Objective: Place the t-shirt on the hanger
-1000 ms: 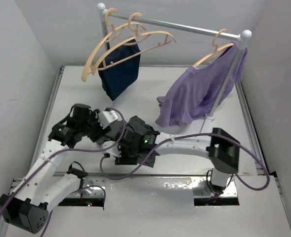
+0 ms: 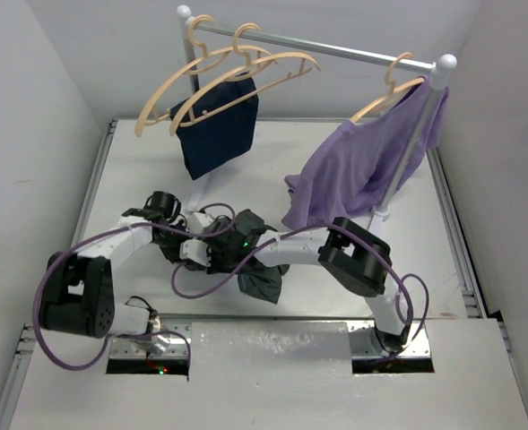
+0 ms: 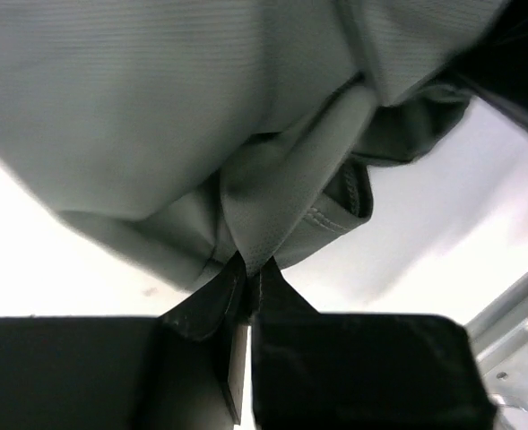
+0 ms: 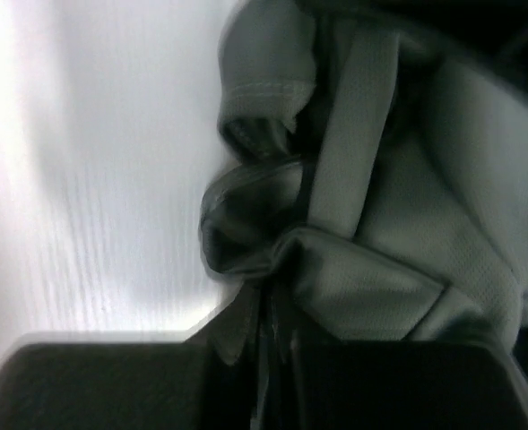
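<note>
A dark grey t shirt (image 2: 263,281) lies crumpled on the table, largely covered by both arms in the top view. In the left wrist view, a narrow fold of the t shirt (image 3: 290,193) runs down between the tips of my left gripper, which is shut on it. My right gripper is shut too, with a gathered edge of the t shirt (image 4: 353,278) drawn to its fingertips; that view is blurred. Two wooden hangers, the nearer hanger (image 2: 212,82) foremost and bare, hang at the rack's left.
The metal rack bar (image 2: 322,45) crosses above the table. A navy garment (image 2: 217,134) hangs at the left and a purple shirt (image 2: 358,175) on a hanger at the right. Bare white table (image 2: 286,139) shows between them.
Both arms have shifted, the left one's elbow moving up and right, the right one's inward to the left. The grippers stay close together over the t shirt, and the left hangers have swayed slightly.
</note>
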